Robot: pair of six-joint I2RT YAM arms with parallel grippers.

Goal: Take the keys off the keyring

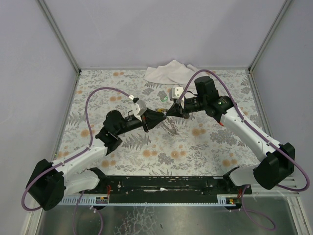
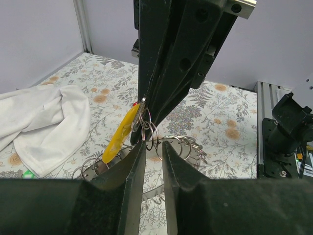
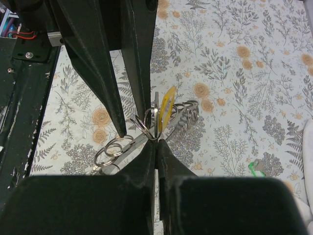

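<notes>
The keyring (image 3: 149,125) with its silver rings and keys and a yellow tag (image 2: 121,132) hangs between my two grippers over the table's middle. My right gripper (image 1: 171,113) is shut on the keyring. My left gripper (image 1: 162,116) reaches in from the left, its fingers at the rings; in the right wrist view they stand apart around them. A long metal piece with several coiled rings (image 3: 117,152) hangs below the grippers.
A white cloth (image 1: 170,73) lies at the back of the floral table (image 1: 98,88). A small green item (image 3: 256,167) lies near it. The rest of the tabletop is mostly clear.
</notes>
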